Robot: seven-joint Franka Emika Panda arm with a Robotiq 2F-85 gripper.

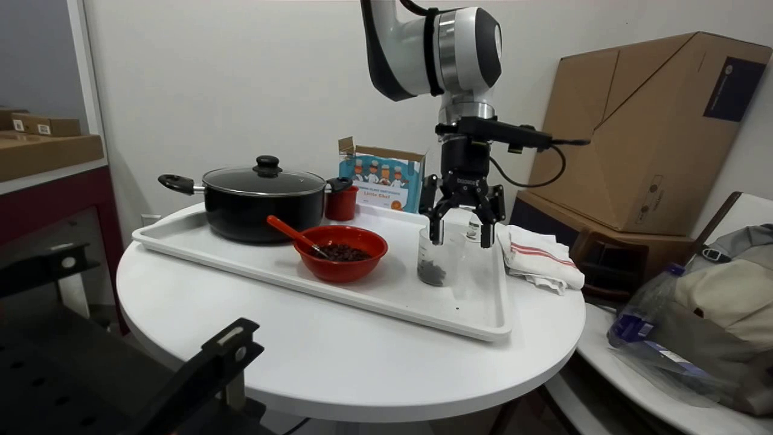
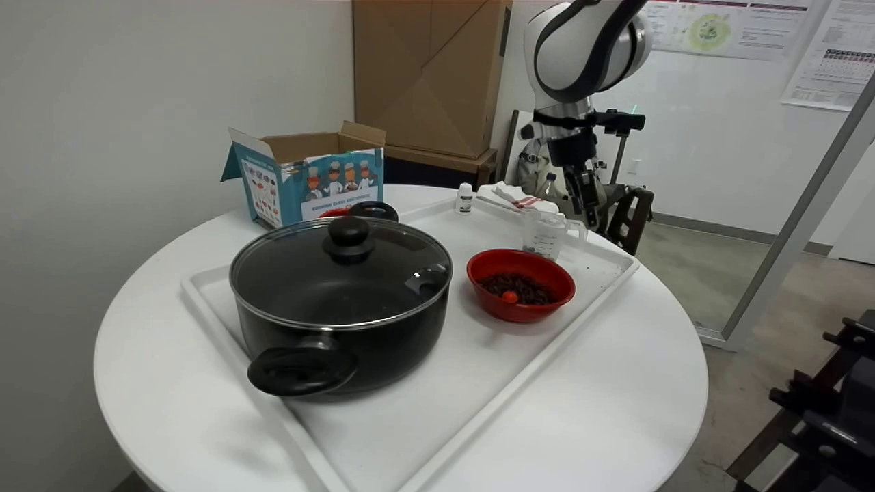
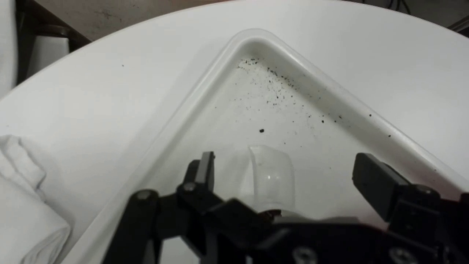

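Observation:
My gripper (image 1: 461,239) stands open, its two fingers spread on either side of a clear measuring cup (image 1: 433,261). The cup is upright on the white tray, with dark bits in its bottom. In the wrist view the cup's clear handle (image 3: 273,178) shows between the fingers, apart from both; the gripper's own body hides most of the cup. To the left of the cup, a red bowl (image 1: 335,269) holds dark bits and a spoon with a red handle (image 1: 286,229). The gripper (image 2: 592,221) appears above and beyond the cup (image 2: 545,234) in the second exterior view.
A lidded black pot (image 1: 264,206) occupies the tray's other end. Behind the cup stands a small white bottle (image 2: 464,198). A folded towel (image 1: 540,257) lies beside the tray (image 1: 500,330). Dark crumbs are scattered in the tray corner. The table's front (image 1: 304,348) is clear.

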